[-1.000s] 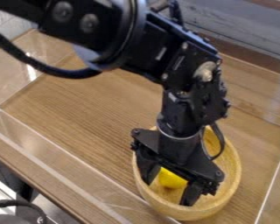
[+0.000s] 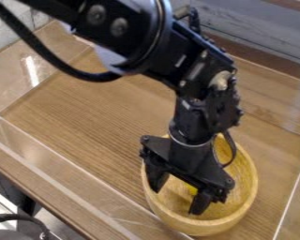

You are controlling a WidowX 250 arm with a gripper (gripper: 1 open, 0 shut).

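My black gripper (image 2: pixel 187 180) reaches down into a pale yellow bowl (image 2: pixel 243 204) at the lower right of the wooden surface, its fingers apart. A bright yellow object (image 2: pixel 191 189) sits in the bowl between and behind the fingers, mostly hidden by the gripper, so its shape and any contact with the fingers are unclear.
The wooden surface (image 2: pixel 90 122) is clear to the left and right of the bowl. Clear edge strips run along the near left side, with a dark gap and cables at lower left. A pale wall stands at the back.
The upper arm has shifted right, uncovering more of the back. The fingers look slightly more spread over the bowl, and less of the yellow object shows.
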